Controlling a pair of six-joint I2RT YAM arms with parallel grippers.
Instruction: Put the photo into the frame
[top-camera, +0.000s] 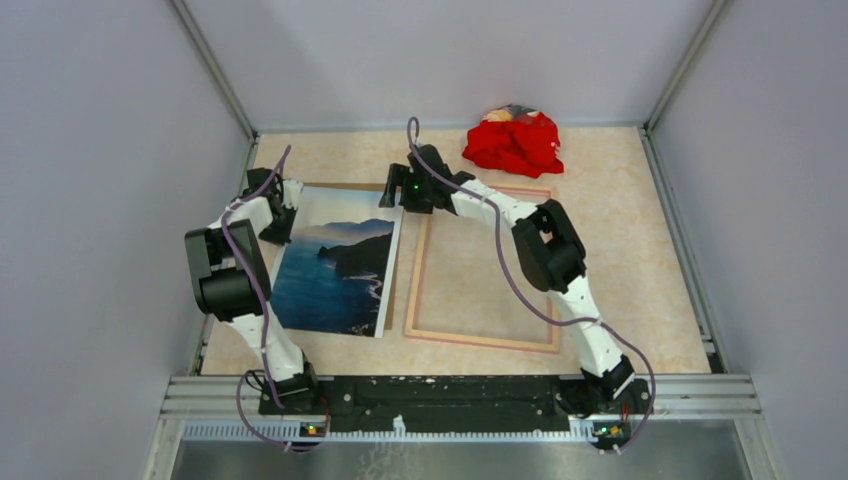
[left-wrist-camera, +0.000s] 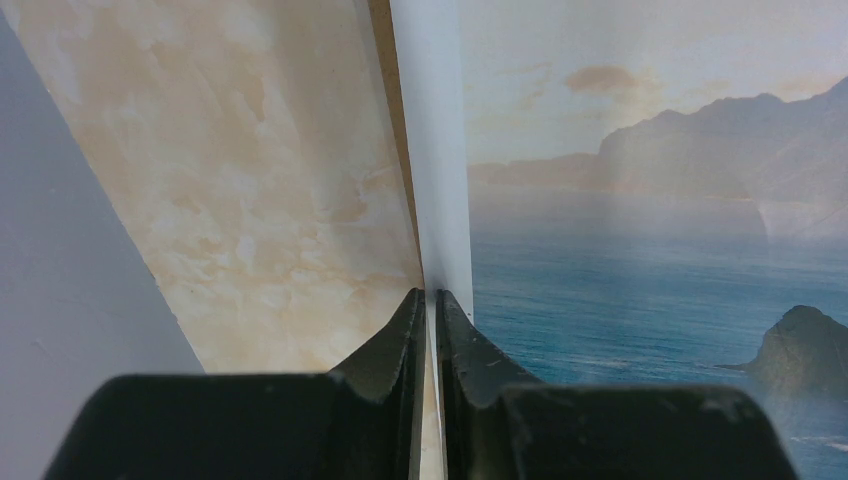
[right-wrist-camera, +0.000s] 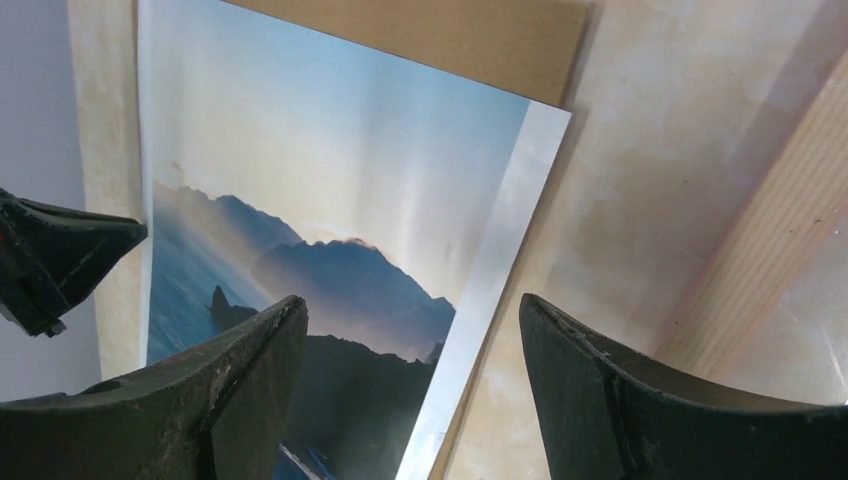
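Observation:
The photo (top-camera: 335, 275), a sea landscape with a pale border, lies on a brown board (top-camera: 392, 300) at the left of the table. To its right lies the wooden frame (top-camera: 480, 342), empty inside. At the photo's left edge my left gripper has its fingers almost together, a narrow gap between them along the white border; whether they pinch the edge is unclear. My right gripper stands open over the photo's right border near the top corner, one finger above the picture and the other above the table, nothing between them.
Crumpled red cloth (top-camera: 515, 142) sits at the back of the table. The frame's left rail (right-wrist-camera: 760, 250) runs close beside the right gripper. Bare table (top-camera: 625, 240) lies to the right of the frame.

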